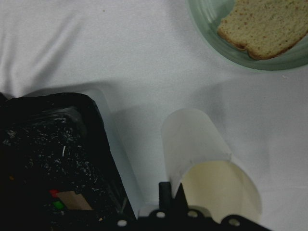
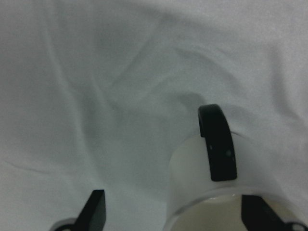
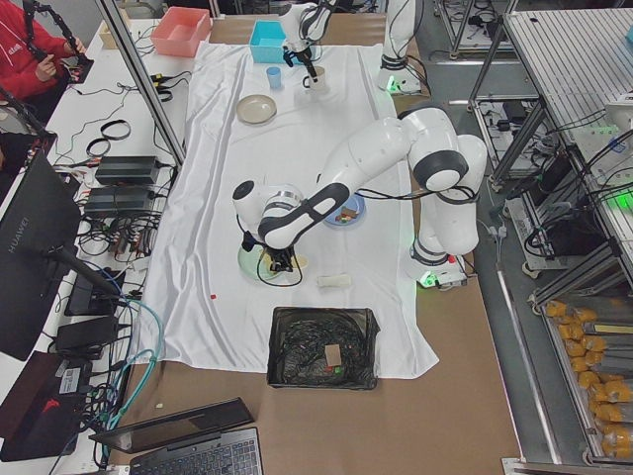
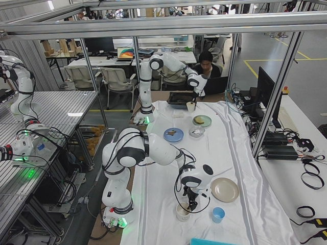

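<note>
My left gripper (image 3: 280,259) (image 4: 192,100) is at a white cup (image 4: 191,107) (image 1: 192,134), which lies tilted at its fingers in the left wrist view; it appears shut on the cup. A green plate (image 3: 249,262) (image 1: 207,33) with bread (image 1: 262,26) is close by, as is a black-lined tray (image 3: 292,361) (image 1: 43,139). My right gripper (image 4: 191,201) stands open over another white cup (image 4: 183,214) (image 2: 187,168) with a black handle (image 2: 219,149), one finger over its rim.
A blue plate (image 4: 173,135), silver bowl (image 4: 196,131), beige plate (image 4: 224,189) and blue cup (image 4: 218,215) stand on the cloth. A turquoise bin (image 3: 265,42) is beyond the right arm. The middle of the cloth is fairly clear.
</note>
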